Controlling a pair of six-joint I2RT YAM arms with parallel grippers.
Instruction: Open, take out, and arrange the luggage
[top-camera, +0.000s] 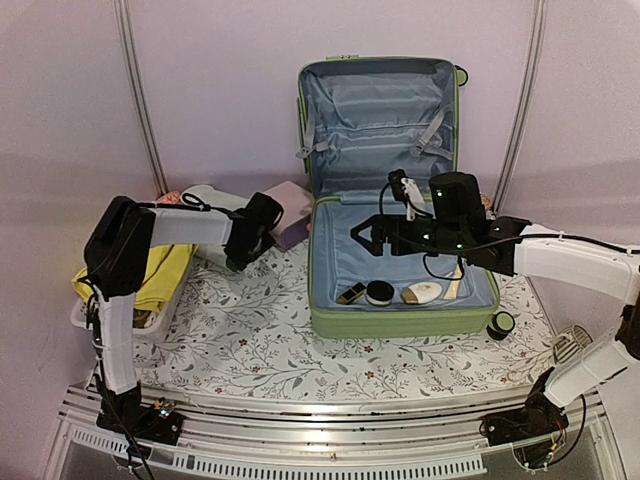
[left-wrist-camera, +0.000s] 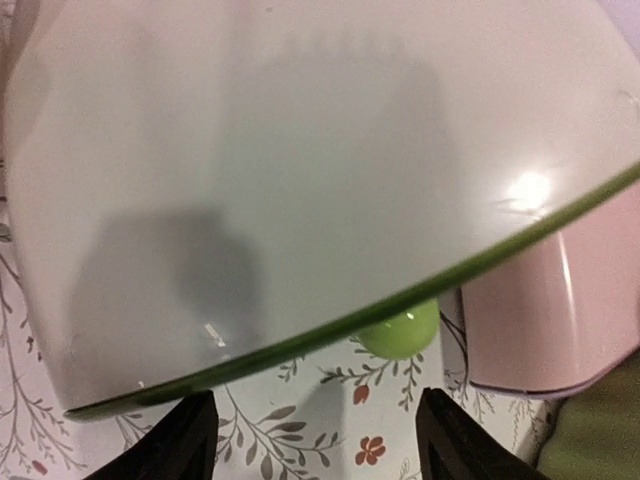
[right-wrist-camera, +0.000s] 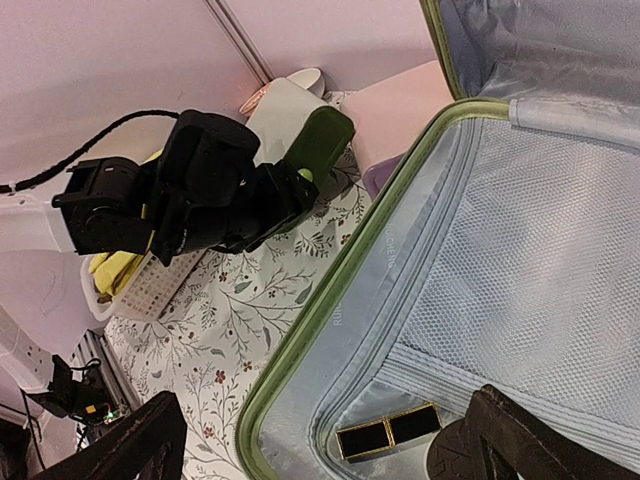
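Note:
The green suitcase (top-camera: 405, 325) lies open, holding a black round tin (top-camera: 379, 292), a small dark case (right-wrist-camera: 363, 440) and a cream oval item (top-camera: 421, 292). Left of it, my left gripper points down, open, just by a white object with a green edge (left-wrist-camera: 280, 170). A green ball (left-wrist-camera: 398, 330) shows under that edge, beside a pink case (left-wrist-camera: 520, 330). My right gripper hangs open over the suitcase, with nothing held.
A white basket (top-camera: 160, 320) with yellow cloth stands at the far left. A black-green jar (top-camera: 500, 325) is at the right. The table's front middle is clear.

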